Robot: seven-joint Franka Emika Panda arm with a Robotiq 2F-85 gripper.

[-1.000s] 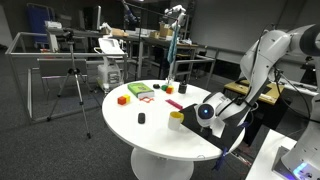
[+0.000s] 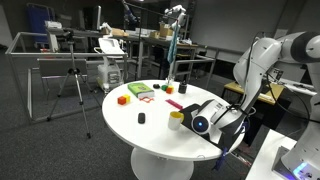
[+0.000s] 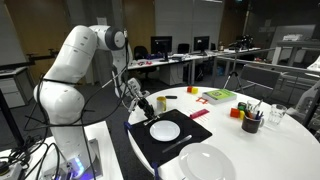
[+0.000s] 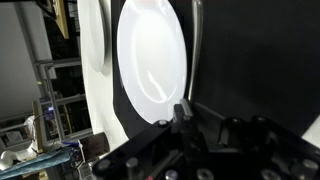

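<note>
A white plate (image 3: 164, 131) lies on a black mat (image 3: 196, 132) on the round table. In the wrist view the same plate (image 4: 152, 52) is left of a slim silver utensil (image 4: 195, 52), which runs up from my fingertips. My gripper is shut on the near end of this utensil, just beside the plate and low over the mat. The utensil's far end lies outside the wrist view, so its kind cannot be told. In exterior view 2, my gripper (image 3: 151, 119) is on the arm's side of the plate.
A larger white plate (image 3: 206, 162) lies off the mat. Another silver utensil (image 3: 176, 147) is beside the small plate. A yellow mug (image 2: 175, 120) stands near the mat. A black pen cup (image 3: 251, 119), a green box (image 3: 221, 101) and small coloured blocks occupy the far side.
In exterior view 1, my gripper and forearm have come slightly nearer the camera and lower in the picture. The mug and other table items stay where they were.
</note>
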